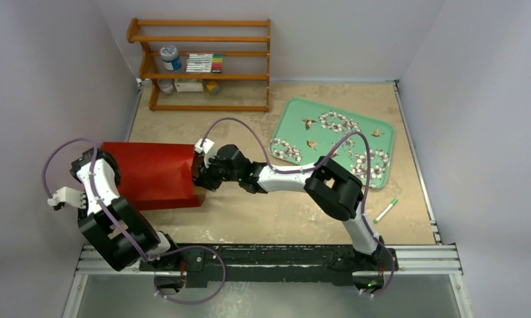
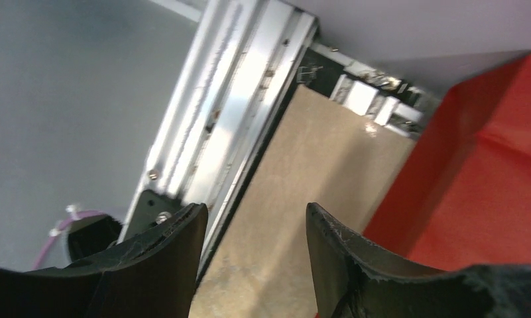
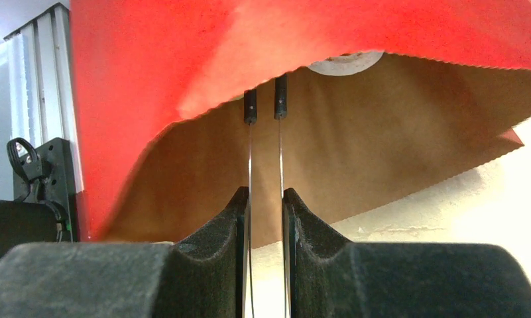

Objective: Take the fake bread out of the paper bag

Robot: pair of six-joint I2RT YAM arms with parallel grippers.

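Observation:
The red paper bag (image 1: 153, 175) lies on its side at the left of the table, its brown-lined mouth facing right. At that mouth is my right gripper, shut on thin tongs (image 3: 280, 99) whose two metal strips reach into the bag. Their black tips pass partly under the red edge. Just under that edge shows a pale rounded thing (image 3: 345, 63); whether it is the fake bread I cannot tell. My left gripper stands open near the bag's closed end, with nothing between its fingers. A red side of the bag shows at its right.
A green flowered tray (image 1: 299, 122) rests at the right, with a green-and-white marker (image 1: 386, 210) in front of it. Behind the bag stands a wooden rack (image 1: 209, 76) holding a jar and pens. The left wall is close beside my left arm.

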